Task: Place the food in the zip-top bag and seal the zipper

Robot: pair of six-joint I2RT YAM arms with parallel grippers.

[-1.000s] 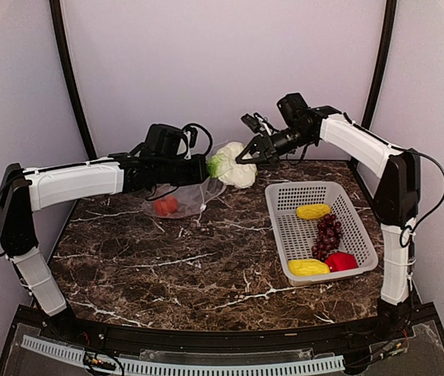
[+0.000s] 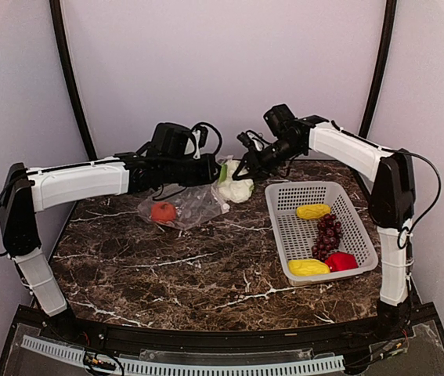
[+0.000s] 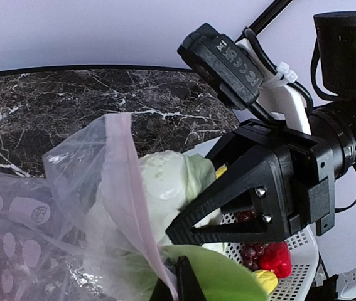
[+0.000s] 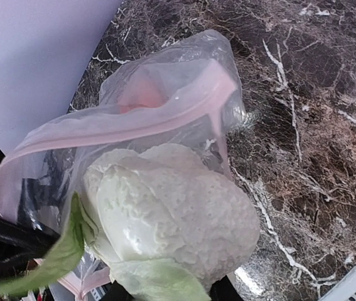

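Note:
The clear zip top bag [image 2: 194, 205] lies at centre left with a red round food [image 2: 163, 211] inside. In the left wrist view my left gripper is shut on the bag's pink-edged rim [image 3: 130, 182]. My right gripper [image 2: 243, 164] is shut on a white cauliflower [image 2: 236, 189] with green leaves. In the right wrist view, the cauliflower [image 4: 171, 213] is at the bag's mouth, in front of the pink rim [image 4: 102, 130]. One green leaf [image 4: 64, 257] sticks out beside the left gripper. How much of the head is inside is hard to tell.
On the right stands a grey perforated basket [image 2: 278, 235] holding yellow items [image 2: 313, 211], grapes [image 2: 328, 235] and a red item [image 2: 341, 262]. Open marble table [image 2: 167, 274] stretches across the front.
My left gripper has shifted slightly right, closer to the right one. The cauliflower has moved down in the top view and shows less. The bag is spread a little differently.

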